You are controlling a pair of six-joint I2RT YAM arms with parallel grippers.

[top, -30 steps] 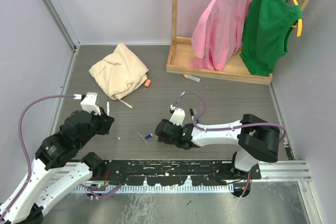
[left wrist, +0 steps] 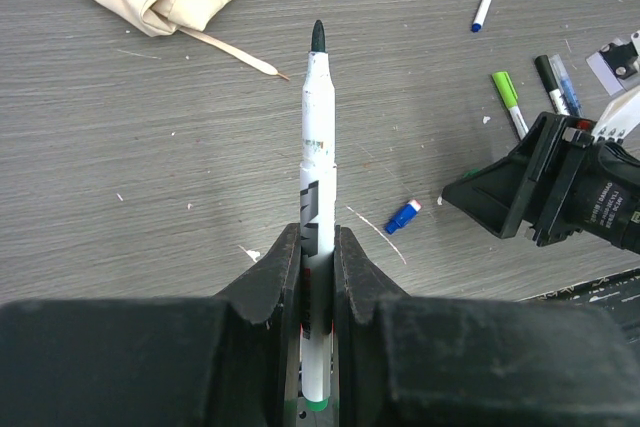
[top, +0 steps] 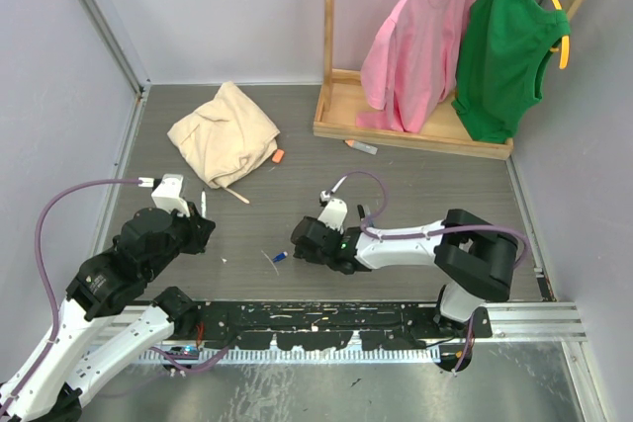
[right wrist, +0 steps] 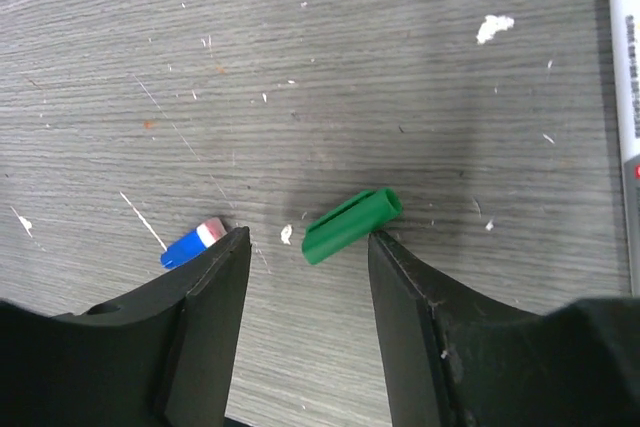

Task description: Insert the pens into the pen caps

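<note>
Upright in the left wrist view stands a white pen (left wrist: 318,127) with a bare dark tip at its top and a green end below. My left gripper is shut around its barrel. On the table lies a small green cap (right wrist: 350,225), slanted, its open end toward the upper right. My right gripper is part open low over it, the right fingertip very close to the cap and the left one clear of it; whether they touch cannot be told. A blue cap (right wrist: 195,243) with a white end lies left of those fingers.
A green-capped pen (left wrist: 509,99), a black-capped pen (left wrist: 550,82) and a clear blue pen (left wrist: 566,85) lie near the right gripper. A white pen (left wrist: 486,2) is farther back. Beige cloth (top: 226,135) and a clothes rack (top: 415,140) occupy the back.
My right gripper has shifted slightly left, and its arm has moved a little the same way. The left arm and the pen it holds have stayed still.
</note>
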